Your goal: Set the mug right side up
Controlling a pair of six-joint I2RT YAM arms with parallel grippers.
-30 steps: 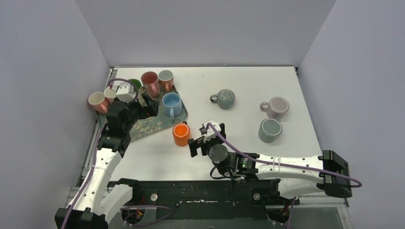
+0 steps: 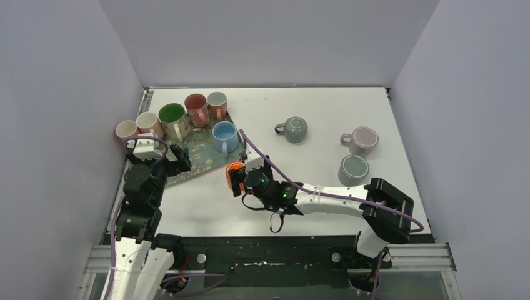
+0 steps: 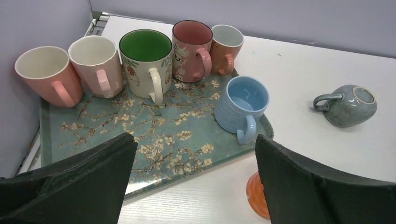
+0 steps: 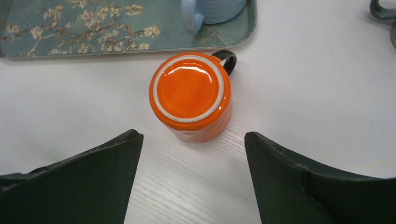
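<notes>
An orange mug stands upside down on the white table, white base ring upward and dark handle at the back right; in the top view it is partly covered by my right gripper. In the right wrist view that gripper's fingers are apart just short of the mug, nothing between them. My left gripper is open above the tray's near left part, empty; from the left wrist view the orange mug shows partly behind its right finger.
A flowered tray holds several upright mugs, a blue one nearest the orange mug. A grey mug lies to the back right; a pinkish mug and grey-green mug are at right. The near-left table is mostly clear.
My right gripper has moved left and up-table, over the orange mug. My left gripper has moved front left in the top view, away from the blue mug.
</notes>
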